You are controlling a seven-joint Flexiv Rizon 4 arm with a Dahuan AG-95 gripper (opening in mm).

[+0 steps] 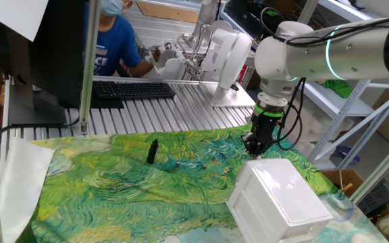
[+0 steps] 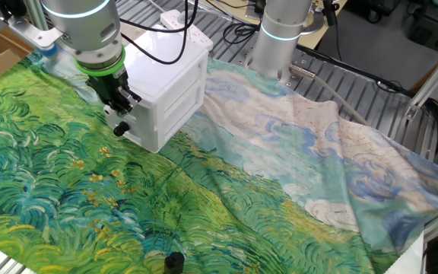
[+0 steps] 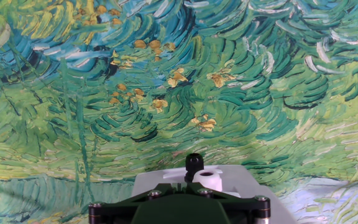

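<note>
My black gripper (image 1: 254,150) points down at the top edge of a white box (image 1: 282,196) with panelled sides, like a small drawer unit. In exterior view 2 the gripper (image 2: 124,106) hangs close against the near upper corner of this box (image 2: 162,65). A small black-ended piece (image 2: 122,129) shows just below the fingers. The wrist view has the gripper low in the frame, with a white round knob (image 3: 209,179) and a black tip (image 3: 194,163) just beyond it. How far apart the fingertips stand, and whether they touch anything, is hidden.
A slim black bottle (image 1: 152,152) stands upright on the painted green cloth (image 1: 113,196), well away from the box. Much of the cloth is bare. A keyboard (image 1: 134,90), a monitor (image 1: 42,74) and a person (image 1: 113,40) are at the far side.
</note>
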